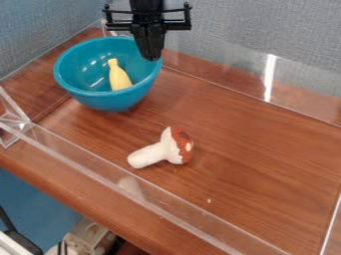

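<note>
A black gripper hangs at the top centre, over the back right rim of a turquoise bowl; whether its fingers are open or shut cannot be made out. Inside the bowl lies a yellow object, shaped like a small bottle or vegetable. A white mushroom toy with a red-brown cap lies on its side on the wooden surface, in front of the bowl and to the right.
Clear plastic walls edge the wooden surface, with a bracket at the left. Grey padded walls stand behind. The right half of the surface is otherwise clear.
</note>
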